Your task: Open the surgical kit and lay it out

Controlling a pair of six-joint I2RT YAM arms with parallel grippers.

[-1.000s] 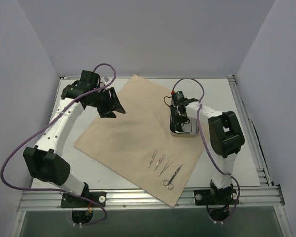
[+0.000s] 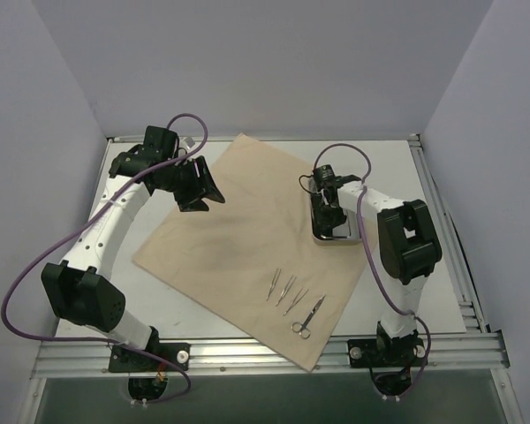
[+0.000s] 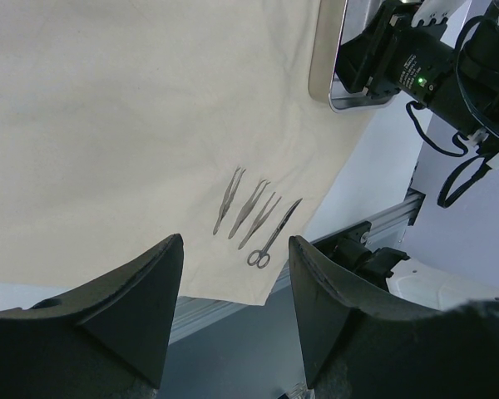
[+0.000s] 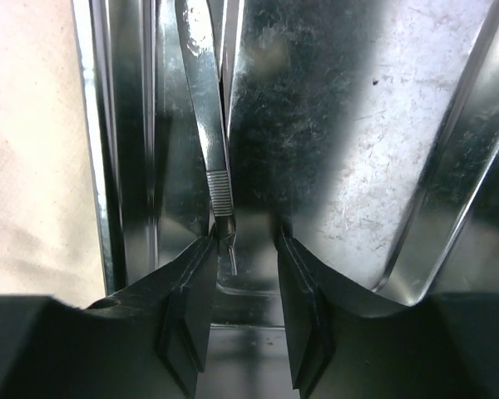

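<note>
The steel kit tray (image 2: pixel 336 240) sits on the cloth's right side. My right gripper is down inside it, fingers part open beside the narrow tip of a steel instrument (image 4: pixel 208 108). Whether the fingers touch it is unclear. Several instruments lie laid out on the cloth: tweezers (image 3: pixel 227 199) in a row and scissors (image 3: pixel 260 256). My left gripper hangs open over the upper left of the cloth (image 2: pixel 221 247), nothing between its fingers.
The white table (image 2: pixel 424 291) shows around the cloth, with metal rails at its edges. The cloth's middle and left are otherwise clear.
The right arm and gripper have shifted slightly to the right, and the tray appears shifted slightly with them. The left arm has not moved.
</note>
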